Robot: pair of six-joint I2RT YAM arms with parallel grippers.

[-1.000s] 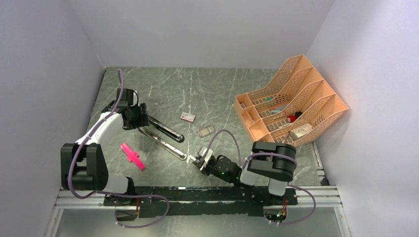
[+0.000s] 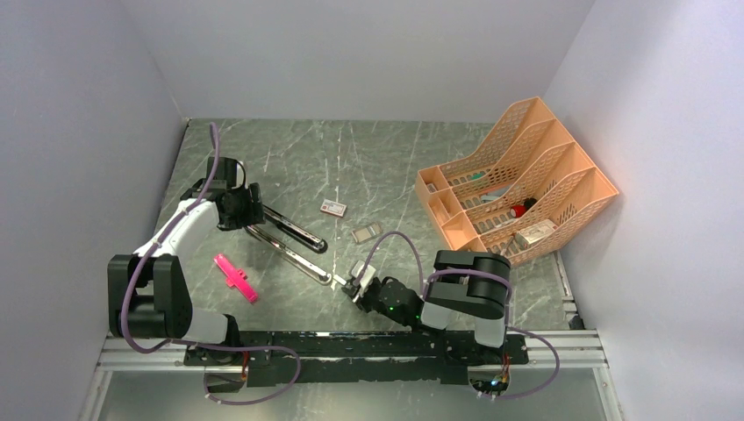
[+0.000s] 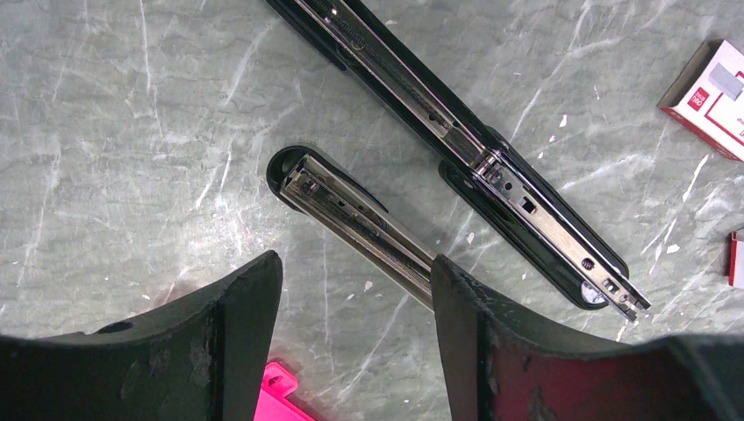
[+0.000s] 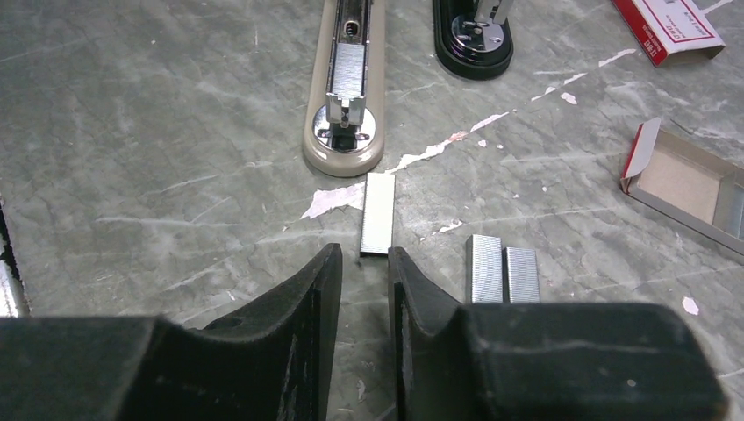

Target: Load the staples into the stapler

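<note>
Two opened staplers lie on the table, a beige one (image 2: 294,257) and a black one (image 2: 303,232). A silver staple strip (image 4: 378,210) rests just off the beige stapler's front end. In the right wrist view my right gripper is partly open, its fingertips at the strip's near end; the strip does not appear pinched. Two more strips (image 4: 503,268) lie side by side to the right. My left gripper is open above the beige stapler (image 3: 361,217), one finger hiding part of it, with nothing held.
A pink stapler (image 2: 235,278) lies at the left front. A small staple box (image 2: 333,208) and an opened box tray (image 2: 367,232) sit mid-table. The orange organizer (image 2: 456,232) stands at the right. Back of the table is clear.
The right arm's elbow has shifted left, while its gripper has barely moved beside the staple strip. The left arm has stayed still.
</note>
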